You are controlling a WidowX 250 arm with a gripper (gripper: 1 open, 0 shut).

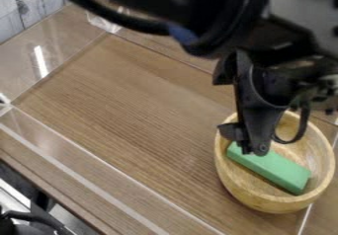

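Note:
A black gripper [246, 137] reaches down from the top right, its fingertips inside the rim of a round wooden bowl [260, 199] at the lower right. A green block [272, 166] lies diagonally in the bowl, partly hidden by the fingertips, which are just above or at its upper-left end. The gripper is open; whether it touches the block is unclear.
The wooden table [113, 116] is clear to the left of the bowl, with strips of clear tape along its edges. A dark gap with metal parts and cables lies beyond the table's lower-left edge.

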